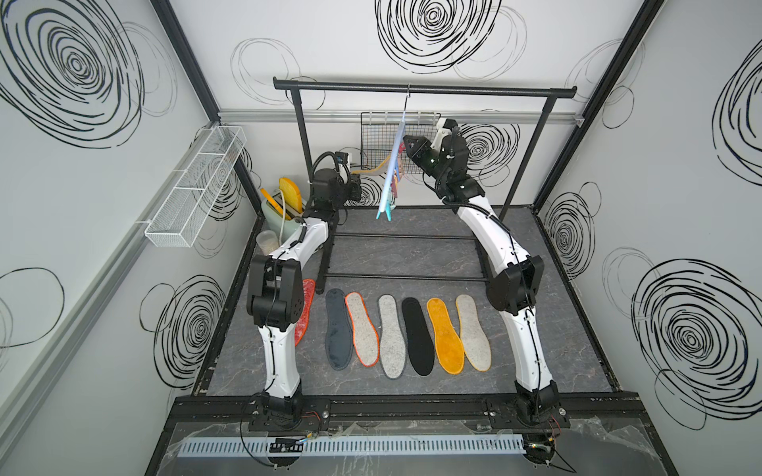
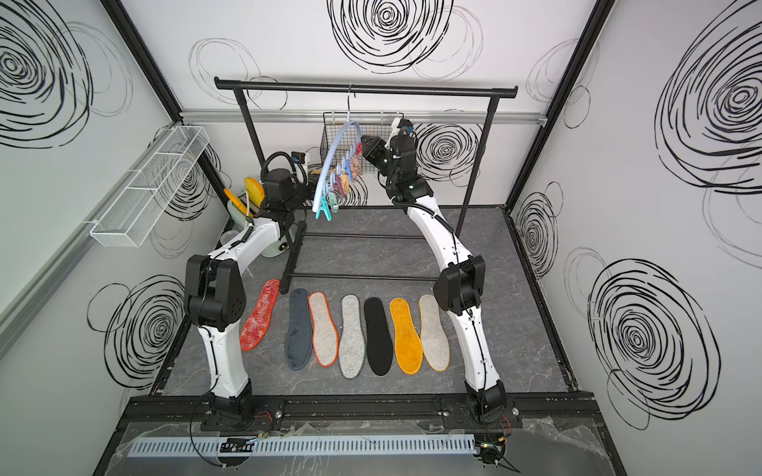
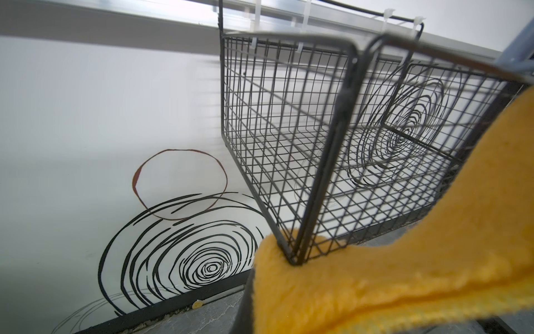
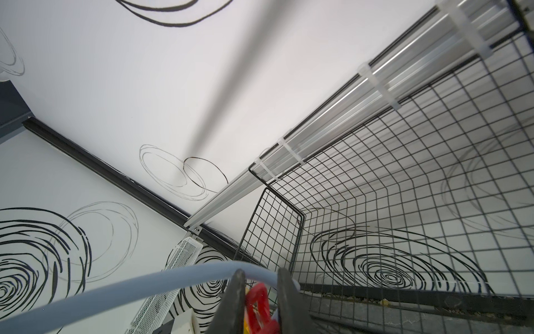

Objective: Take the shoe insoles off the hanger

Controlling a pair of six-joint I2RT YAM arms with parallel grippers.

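A pale blue clip hanger (image 2: 321, 182) hangs from the black rail (image 1: 484, 90). To its right my right gripper is shut on a red clip (image 4: 254, 300) beside the hanger's curved top. A long yellow insole (image 3: 422, 261) reaches from the hanger toward my left gripper (image 1: 355, 178), filling the lower right of the left wrist view, with a fuzzy surface. The left gripper's fingertips are hidden there; by its arm's pose it is at the insole's outer end.
A black wire basket (image 3: 289, 111) is on the back wall behind the hanger. Several insoles (image 1: 416, 333) lie in a row at the front. A tub (image 2: 274, 246) with yellow items stands at back left; a white wire shelf (image 1: 190, 190) is on the left wall.
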